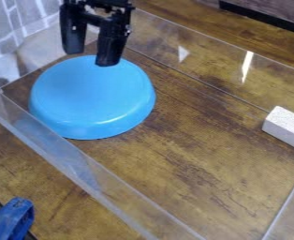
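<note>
My black gripper (95,39) hangs at the top left, over the back edge of a round blue dome-shaped object (92,98) that sits on the wooden table. Its two fingers point down and stand apart, with a gap between them and nothing visible held there.
A white block (288,127) lies at the right. A blue object (11,220) is at the bottom left. Clear panels run along the left and right, and crumpled clear plastic (9,37) is at the upper left. The wooden table (194,159) is bare in the middle.
</note>
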